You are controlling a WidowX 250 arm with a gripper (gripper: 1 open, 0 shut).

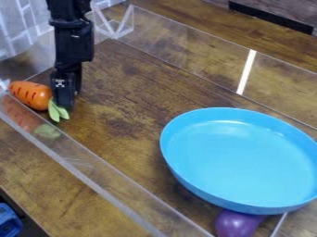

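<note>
My black gripper (67,93) reaches down at the upper left, low over the wooden floor beside a toy carrot (31,93). The orange carrot lies against the clear wall at the left, its green leaves (57,112) just below my fingers. The gripper is open; whether its tips touch the carrot is too small to tell.
A large light blue bowl (235,153) fills the lower right, with a purple toy (235,224) below it. Clear plastic walls border the area. The middle of the wooden floor (143,93) is clear.
</note>
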